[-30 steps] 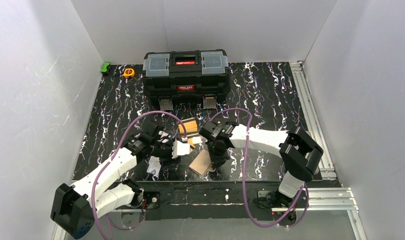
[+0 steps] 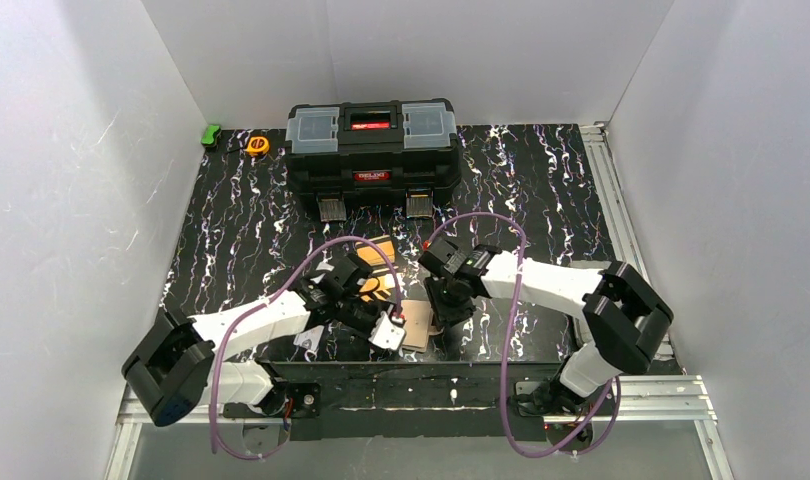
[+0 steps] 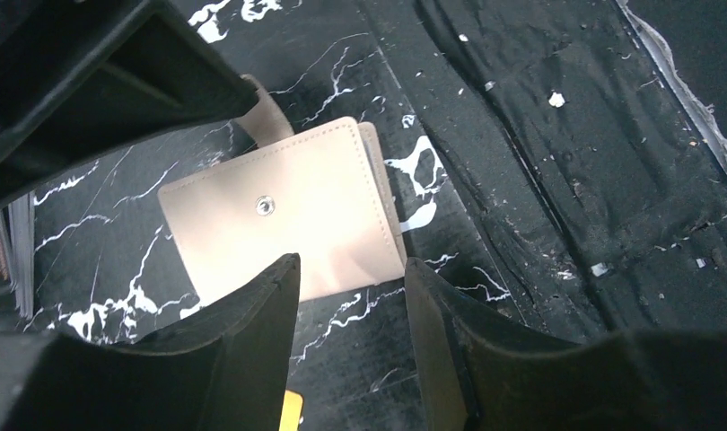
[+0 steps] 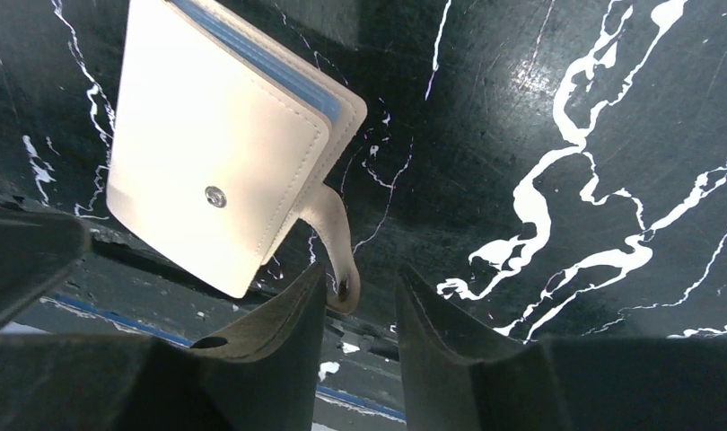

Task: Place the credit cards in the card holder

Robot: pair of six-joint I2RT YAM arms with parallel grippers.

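Note:
The beige card holder point(image 2: 415, 325) lies flat near the front edge between both grippers. In the left wrist view its snap face point(image 3: 279, 215) shows beyond my open left gripper; nothing is between the fingers. My right gripper is open over the holder's curved strap point(image 4: 335, 229), with a blue layer showing along the holder's edge point(image 4: 270, 63). A yellow item, possibly a card point(image 3: 290, 410), shows at the bottom of the left wrist view. A pale card point(image 2: 308, 338) lies left of the holder, partly hidden.
A black toolbox point(image 2: 371, 150) stands at the back. Orange-yellow items point(image 2: 374, 250) lie in the middle, partly hidden. An orange tape point(image 2: 257, 146) and green object point(image 2: 210, 136) sit back left. The table's front edge runs close to the holder.
The holder has turned more upright in the top view and shifted right. Both arms have moved rightward, the left one coming closer to the holder.

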